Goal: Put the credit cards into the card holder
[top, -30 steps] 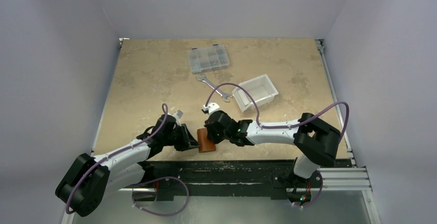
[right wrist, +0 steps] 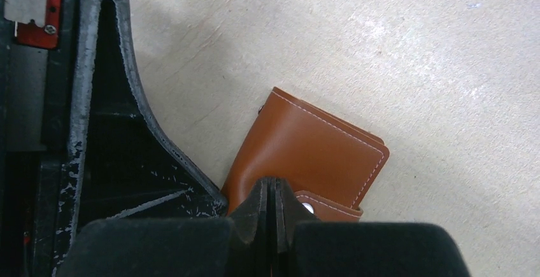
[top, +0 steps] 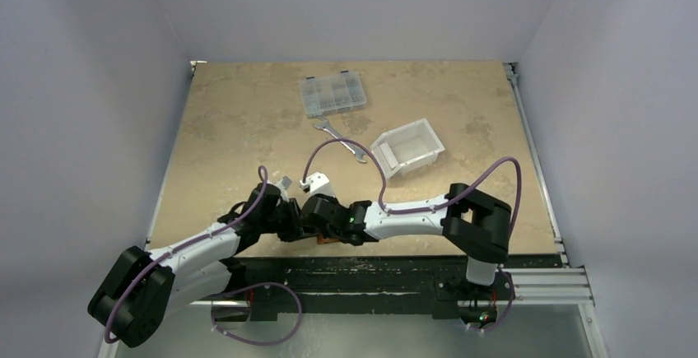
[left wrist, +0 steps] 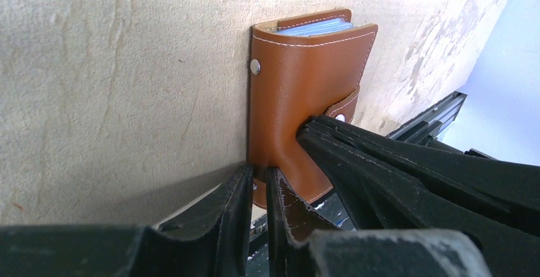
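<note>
The brown leather card holder [left wrist: 299, 86] lies folded on the table, with pale blue cards [left wrist: 321, 27] showing inside its far edge. My left gripper is at one end of the holder, at its spine-side corner. A narrow gap stands between its fingertips, with brown leather showing in it; whether they touch the leather is unclear. My right gripper is shut over the holder, near the snap tab, with nothing visible between its fingers. Its tip appears to press into the leather in the left wrist view. From above, the arms cover most of the holder [top: 328, 240].
A white bin [top: 411, 146] stands right of centre, beside a wrench [top: 339, 139]. Behind them lies a clear compartment box [top: 333, 93]. The two grippers are very close together near the table's front edge. Left and right rear areas are clear.
My right arm has moved left, over the card holder and up against the left gripper, covering most of the holder from above. The left arm has stayed in place.
</note>
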